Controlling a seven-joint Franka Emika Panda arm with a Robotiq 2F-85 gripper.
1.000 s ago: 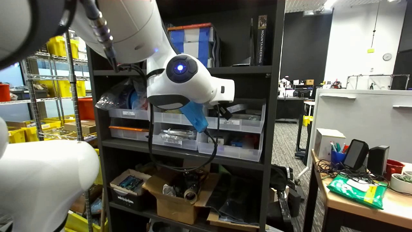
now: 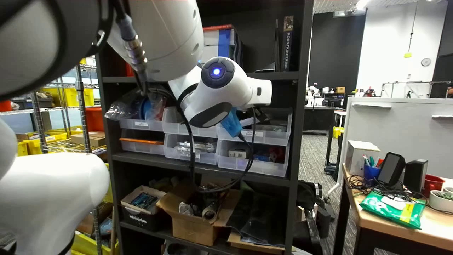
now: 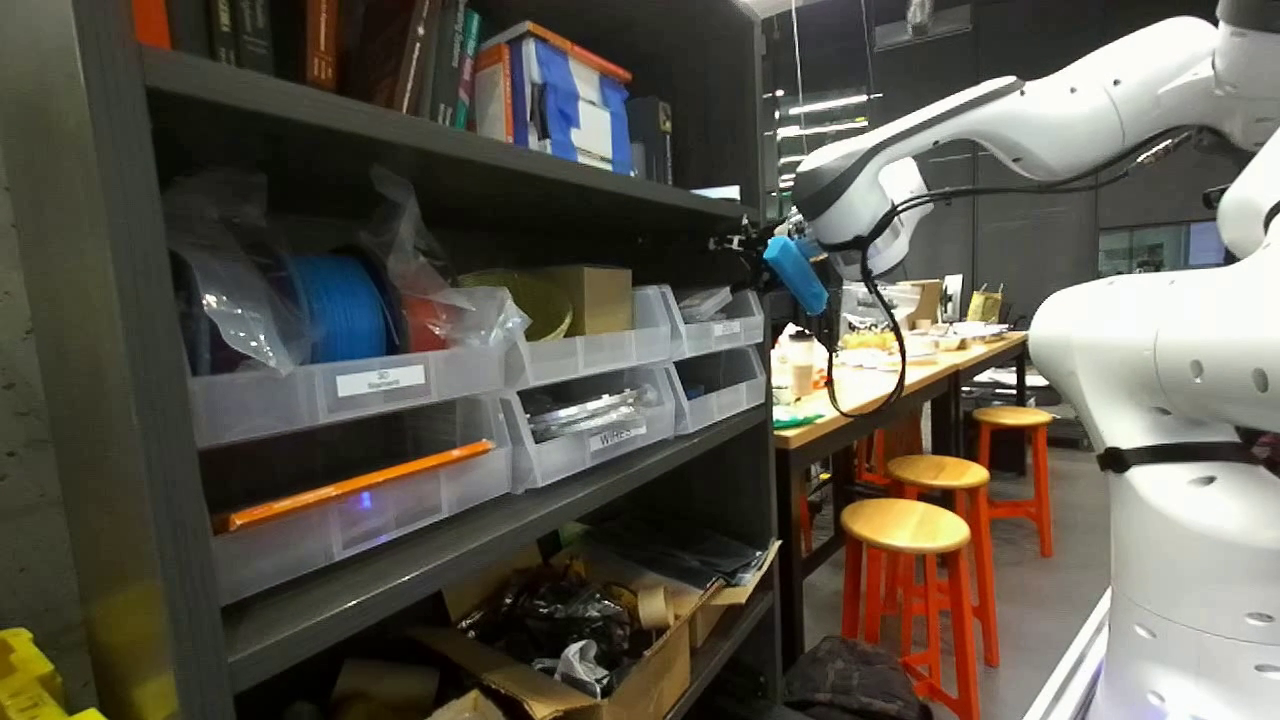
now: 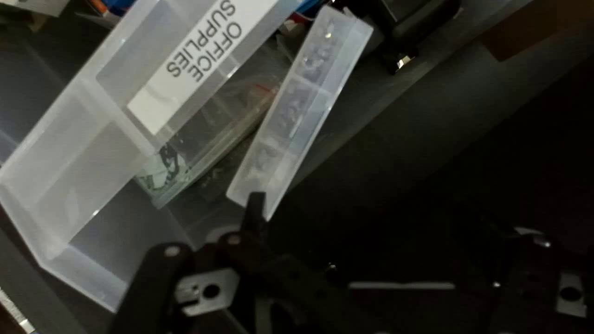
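My gripper is open, with dark fingers spread wide and nothing seen between them; the right finger is hard to make out in the dark. A clear divided case [image 4: 300, 105] holding small parts leans in a translucent bin [image 4: 72, 167] labelled "OFFICE SUPPLIES". The tip of the left finger overlaps the lower end of that case in the wrist view; whether they touch, I cannot tell. In exterior view 2 the gripper [image 3: 746, 242] reaches in at the right end of the shelf, above the bin [image 3: 723, 334]. Exterior view 1 hides most of it behind the arm.
The shelf board [image 3: 480, 138] with books runs above the gripper. Neighbouring bins hold filament spools [image 3: 342, 306] and wires [image 3: 588, 414]. A dark upright [image 2: 298, 127] bounds the shelf's right side. A black cable [image 2: 250, 157] loops below the wrist.
In exterior view 1 the wrist has moved right and slightly up, and its housing has turned. The hanging cable has swung right with it. The bins seem to stand where they were.
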